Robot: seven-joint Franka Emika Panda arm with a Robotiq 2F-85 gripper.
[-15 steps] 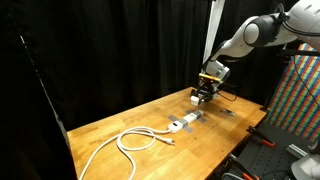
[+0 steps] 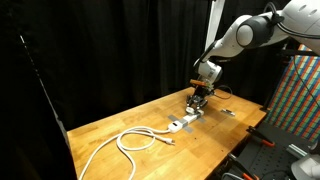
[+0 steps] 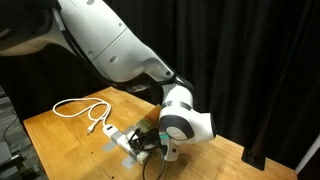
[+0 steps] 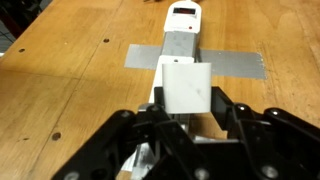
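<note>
A white block, perhaps a plug adapter, sits between the dark fingers of my gripper, which is shut on it. Below it the white power strip runs lengthwise, held to the table by grey tape. In exterior view 1 my gripper is low over the strip's far right end, while the strip reaches toward the front left. The block hides the part of the strip under it. Whether the two touch, I cannot tell.
The strip's white cord loops across the left of the wooden table. Grey tape crosses over the strip. Small items lie right of my gripper. Dark curtains stand behind; much of the table's left back is bare.
My gripper has come down and slightly left with the white block, closer to the strip. Strip and cord have stayed in place.
</note>
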